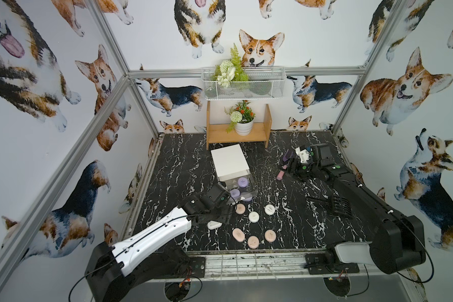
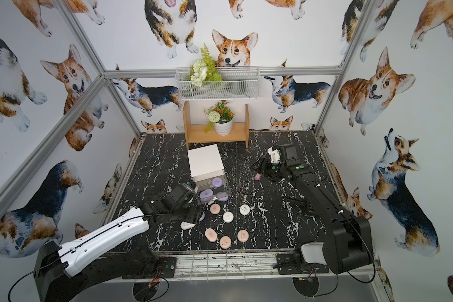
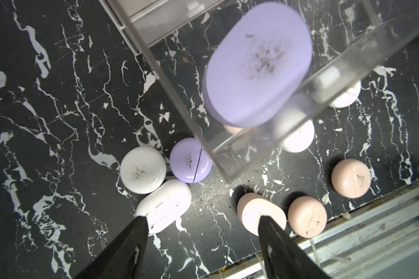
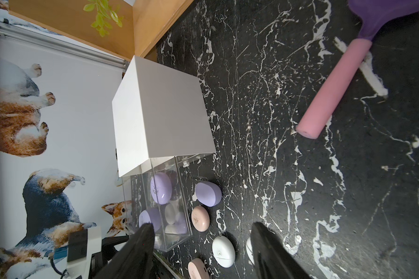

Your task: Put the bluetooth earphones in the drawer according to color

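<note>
A white box [image 1: 229,160] has a clear drawer [image 4: 181,200] pulled out at its front, holding purple earphone cases [image 2: 206,194]. My left gripper hangs open over the table beside the drawer's front-left, above a round purple case [image 3: 187,161], a round white case [image 3: 143,170] and a long white case [image 3: 165,204], nothing between its fingers. Pink cases [image 2: 225,242] and white cases [image 2: 244,209] lie loose in front of the drawer. My right gripper stands open at the right, over the table near a pink-handled utensil [image 4: 332,90].
A wooden shelf [image 1: 216,134] with a potted plant stands at the back, a mesh basket [image 1: 266,88] above it. A black brush-like object [image 1: 339,206] lies at the right. The table's back left is clear.
</note>
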